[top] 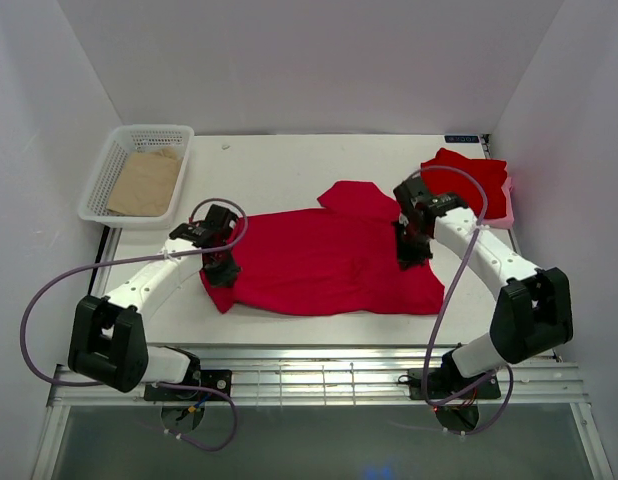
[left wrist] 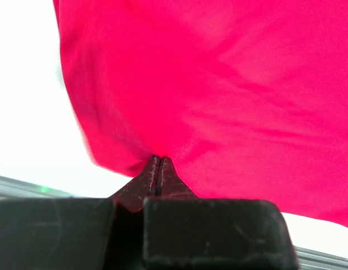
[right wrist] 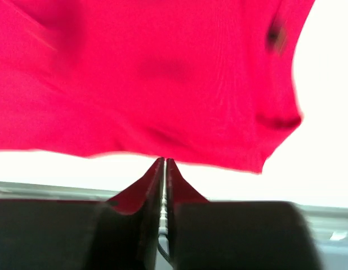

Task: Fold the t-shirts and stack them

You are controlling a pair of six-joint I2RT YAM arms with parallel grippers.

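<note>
A red T-shirt (top: 319,265) lies spread across the table, one part poking out at the back right. My left gripper (top: 224,278) is over its left front corner; in the left wrist view its fingertips (left wrist: 160,160) meet at the cloth, and whether any fabric is between them is unclear. My right gripper (top: 411,260) is over the right part of the shirt; in the right wrist view its fingertips are together above the shirt's front edge (right wrist: 208,160), with no fabric clearly visible between them.
A white basket (top: 97,195) with tan cloth (top: 144,185) stands back left. Folded red cloth (top: 459,175) lies in a pink container (top: 497,208) back right. Bare table (top: 269,170) shows behind the shirt and in a strip at the front.
</note>
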